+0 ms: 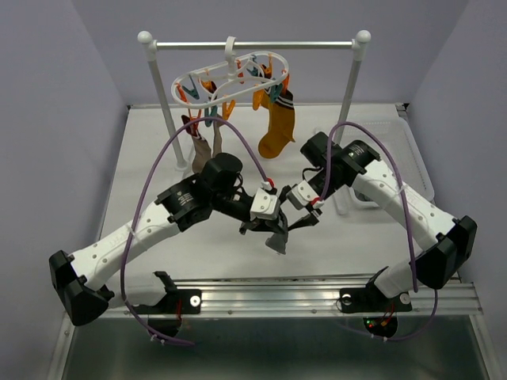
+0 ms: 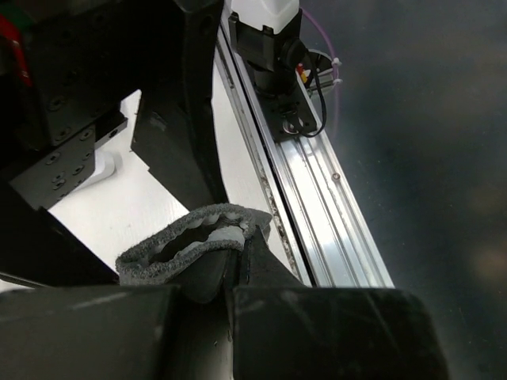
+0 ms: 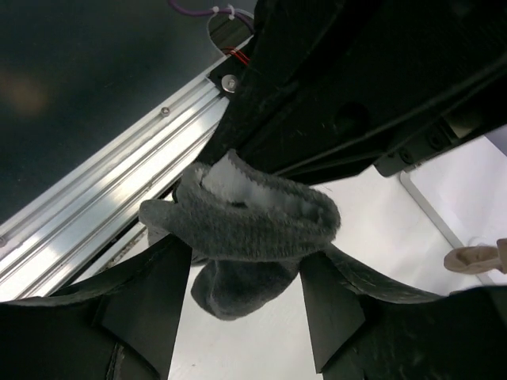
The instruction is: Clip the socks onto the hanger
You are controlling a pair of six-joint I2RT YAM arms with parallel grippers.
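Note:
A grey sock point(image 1: 276, 242) with a pale lining hangs near the front middle of the board. My left gripper point(image 1: 266, 224) is shut on it, and in the left wrist view the sock point(image 2: 158, 261) bunches above the fingers. My right gripper point(image 1: 289, 212) is right up at the sock, its fingers part open around it; in the right wrist view the sock point(image 3: 253, 229) lies between them. Behind, the white oval hanger point(image 1: 204, 71) carries coloured clips, with a yellow sock point(image 1: 279, 131) and brown socks point(image 1: 200, 150) hanging from it.
The white rack's bar point(image 1: 301, 45) runs across the back. A white bin point(image 1: 408, 158) stands at the right, partly behind my right arm. The board is clear at the left. An aluminium rail point(image 1: 253, 289) runs along the front edge.

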